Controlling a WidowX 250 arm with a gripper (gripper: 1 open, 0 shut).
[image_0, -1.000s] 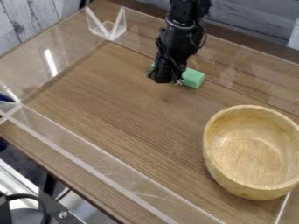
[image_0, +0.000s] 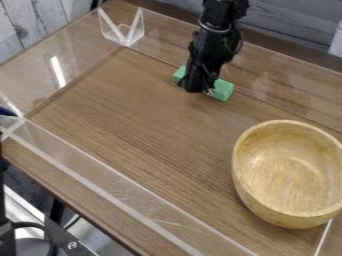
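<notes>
My black gripper (image_0: 201, 82) is low over the back middle of the wooden table (image_0: 120, 130), in front of a small green object (image_0: 221, 90). The green piece shows on both sides of the fingers, which partly cover its middle. The gripper looks shut; whether anything sits between the fingertips is too small to tell.
A large wooden bowl (image_0: 287, 170) stands at the front right. Clear plastic strips and corners line the left and back edges of the table. The middle and left of the tabletop are clear.
My gripper has shifted slightly to the right over the green object, covering more of its middle; more green now shows left of the fingers.
</notes>
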